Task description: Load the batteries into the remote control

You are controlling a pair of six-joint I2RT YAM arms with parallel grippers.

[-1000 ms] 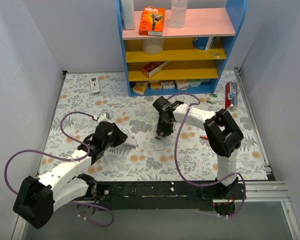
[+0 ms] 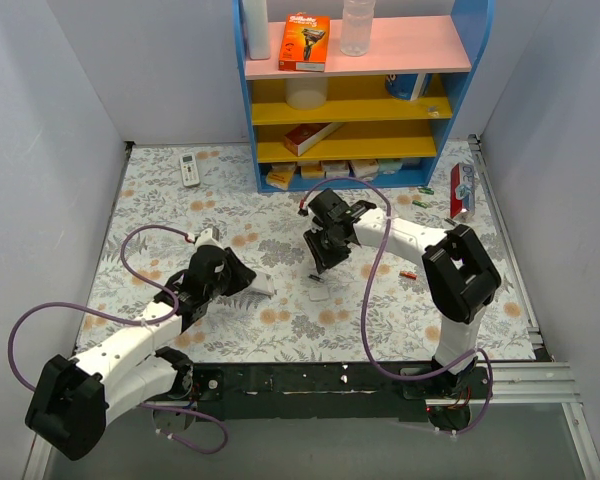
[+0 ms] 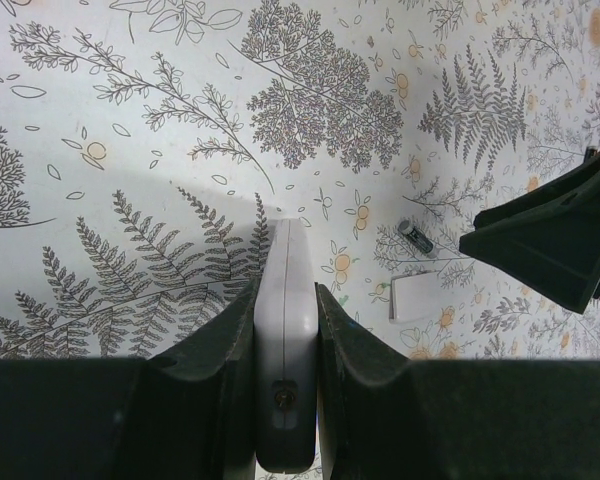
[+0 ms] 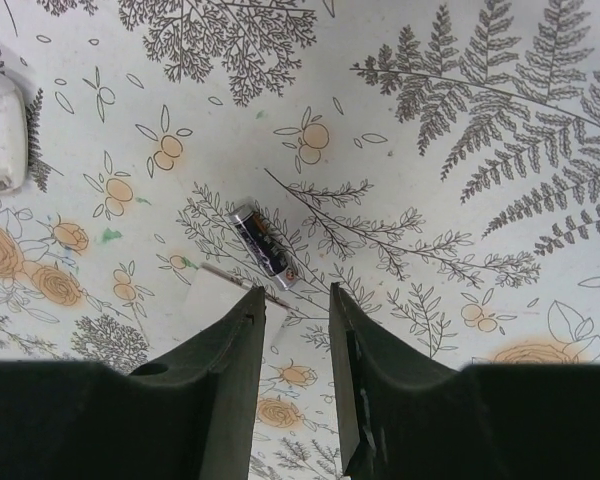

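Note:
A white remote (image 3: 285,340) is clamped edge-up in my left gripper, which sits low over the left-centre table (image 2: 255,285). A dark battery lies on the table beside a thin white square piece, probably the cover, also seen in the left wrist view (image 3: 415,298). My right gripper hangs above and a little beside the battery, its fingers part open with nothing seen between them.
A second remote (image 2: 189,170) lies at the back left. Green batteries (image 2: 420,204) and a red one (image 2: 408,274) lie to the right. A blue shelf unit (image 2: 447,60) stands at the back; a red box (image 2: 463,190) is at the right.
My right arm has shifted and turned slightly, its elbow moving right and the gripper tilting over the battery. The left arm has stayed still.

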